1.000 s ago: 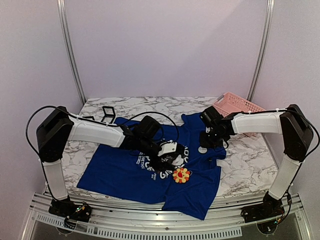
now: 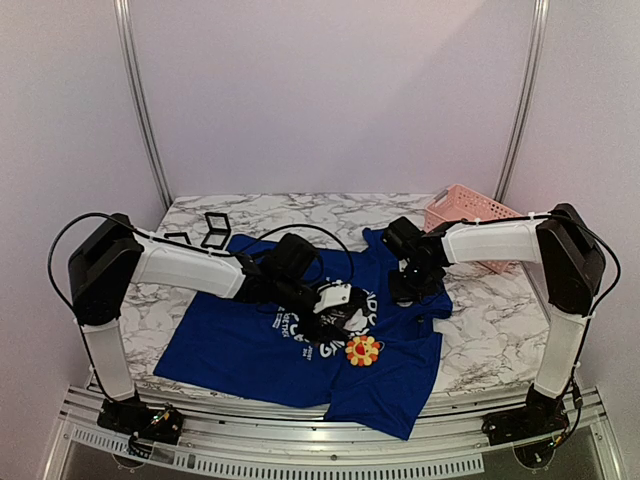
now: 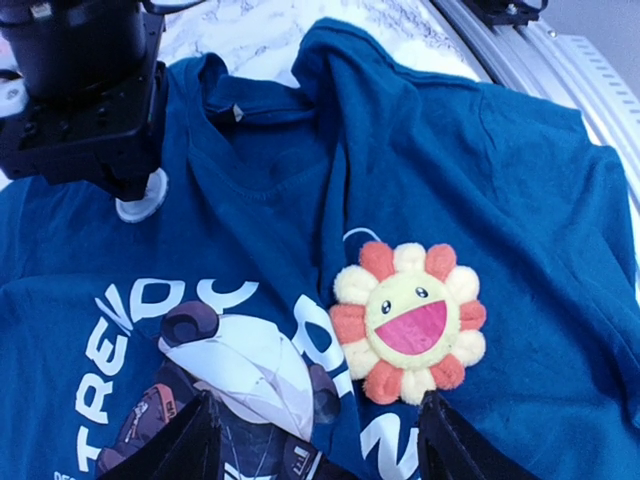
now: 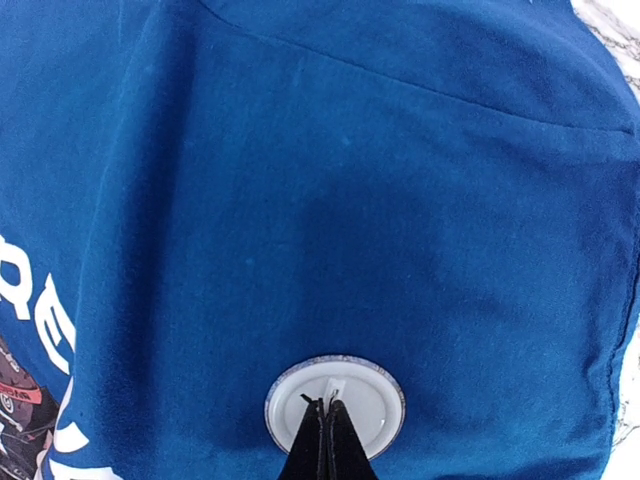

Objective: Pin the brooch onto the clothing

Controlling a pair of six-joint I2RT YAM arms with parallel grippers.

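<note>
A blue T-shirt (image 2: 240, 355) with white lettering and a panda print lies spread on the marble table. A smiling flower brooch (image 3: 410, 322) in red and cream rests on it, right of the print. My left gripper hovers over the print and brooch, open and empty. On the shirt's right part lies a round white disc with a small pin piece (image 4: 285, 410). My right gripper is shut, its tips at the disc.
A pink basket (image 2: 470, 203) sits at the back right. Small black frames (image 2: 216, 225) stand at the back left. Bare marble shows behind and right of the shirt.
My right arm has moved a little leftward in the top view, coming over the white disc and covering more of it. There, my right gripper closed at the small pin piece but didn't get hold of it. The left arm and brooch are unchanged.
</note>
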